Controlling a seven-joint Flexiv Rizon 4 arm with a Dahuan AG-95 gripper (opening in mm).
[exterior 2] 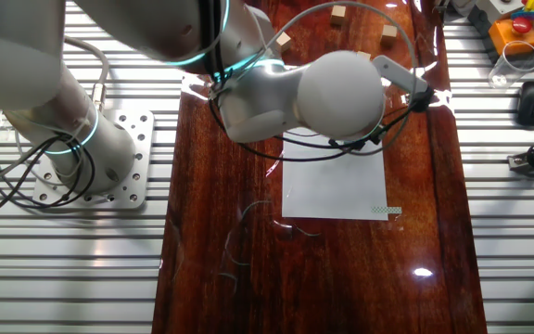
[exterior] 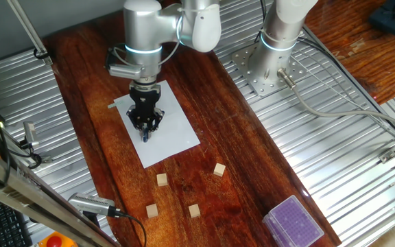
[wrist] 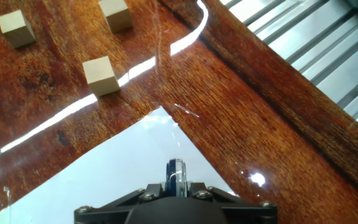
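A sheet of white paper point(exterior: 172, 128) lies on the dark wooden table. Over it, in exterior view 1, my gripper point(exterior: 145, 130) points down. It is shut on a slim dark blue, pen-like object point(wrist: 176, 177), whose shiny end shows between the fingers in the wrist view. Whether its lower tip touches the paper cannot be told. No marks show on the visible part of the sheet. In exterior view 2 the arm point(exterior 2: 336, 96) covers the gripper and part of the paper point(exterior 2: 332, 190).
Several wooden cubes lie beyond the paper, the nearest ones being a left cube point(exterior: 162, 180) and a right cube point(exterior: 219, 169). A purple-topped box point(exterior: 295, 223) sits at the table's corner. A small camera point(exterior: 93, 204) with a cable stands by the edge.
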